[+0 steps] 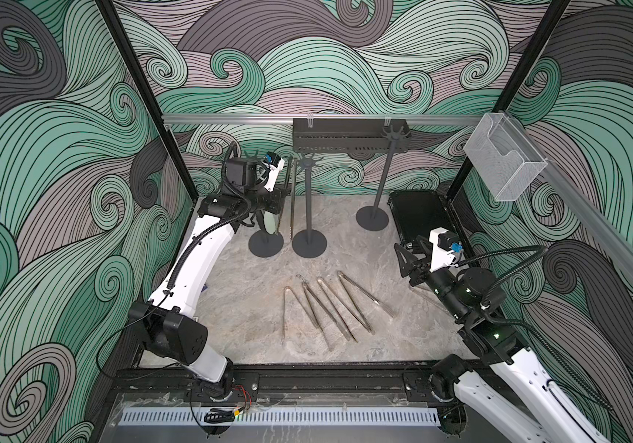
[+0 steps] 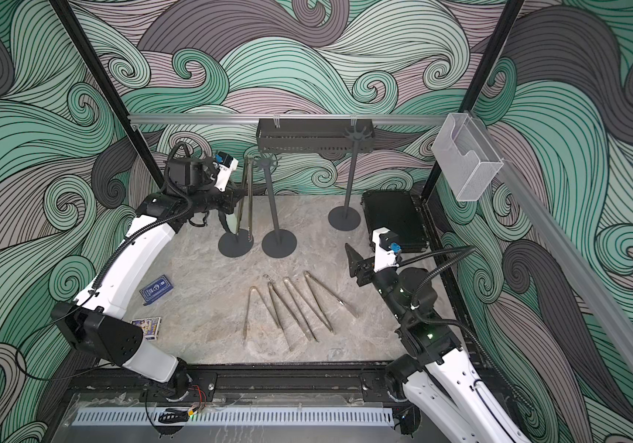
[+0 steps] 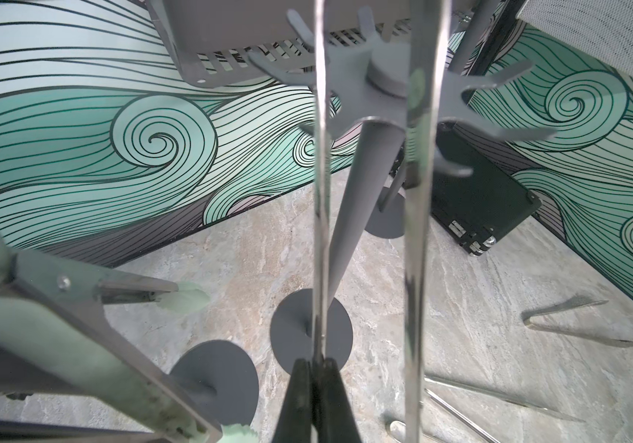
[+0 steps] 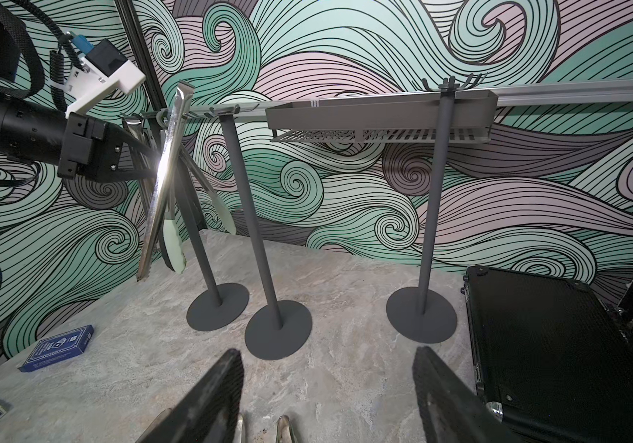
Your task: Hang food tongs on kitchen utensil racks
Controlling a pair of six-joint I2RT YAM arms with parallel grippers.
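My left gripper is raised beside the middle rack [image 1: 307,199], shut on a thin steel pair of tongs [image 4: 165,177], one arm of which passes between its fingers. Other tongs with pale green ends [image 3: 72,325] hang on the left rack, whose round base [image 1: 265,247] stands beside the middle one. The right rack [image 1: 379,184] stands farther right, empty. Several steel tongs [image 1: 338,302] lie on the front of the table. My right gripper hangs open above the right side of the table, nothing between its fingers.
A black case [image 4: 560,339] fills the back right. Card boxes [image 2: 155,288] lie at the left front. A wire basket [image 1: 501,158] is fixed on the right rail, and a dark tray [image 1: 349,129] on the back rail.
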